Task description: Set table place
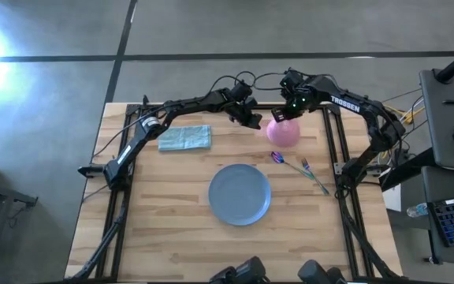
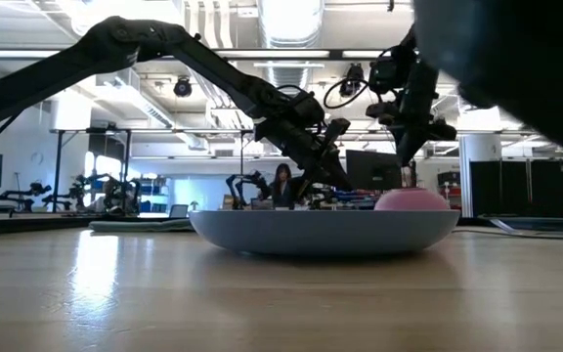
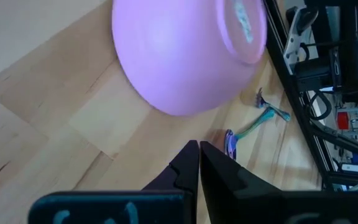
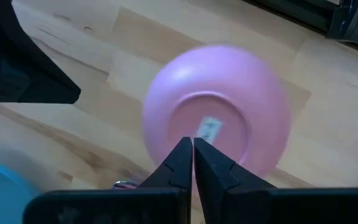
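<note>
A pink bowl [image 1: 283, 133] lies upside down near the table's back edge; its foot ring and a white label show in the right wrist view. My right gripper is shut above it with nothing between its fingers. Left of the bowl and apart from it, my left gripper [image 1: 256, 124] is shut and empty too. A blue-grey plate [image 1: 240, 195] sits in the middle of the table. To its right lie a spoon [image 1: 279, 158] and a fork [image 1: 308, 168], shiny purple and teal. A folded light-blue cloth [image 1: 184, 138] rests at the back left.
Black frame rails [image 1: 339, 150] run along both sides of the wooden table [image 1: 180, 244]. Bare wood surrounds the plate on the left and front. In the right wrist view, the left gripper's tip [image 4: 61, 93] is close by.
</note>
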